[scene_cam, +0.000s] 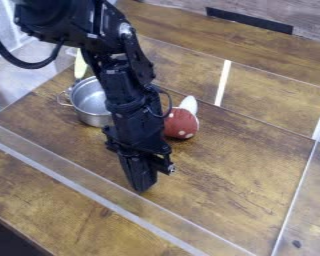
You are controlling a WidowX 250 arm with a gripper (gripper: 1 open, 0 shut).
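The black robot arm reaches down from the upper left, and its gripper (144, 172) is low over the wooden table (243, 190). The fingertips are dark and small in the camera view, and nothing shows held between them; the gripper looks shut. A steel pot (87, 100) stands left of the arm, partly behind it. A red object with light spots (180, 123) lies just right of and behind the gripper, with a white item (188, 104) at its back.
A yellow item (80, 64) is at the upper left behind the arm. The right and front parts of the table are clear. Light strips cross the table.
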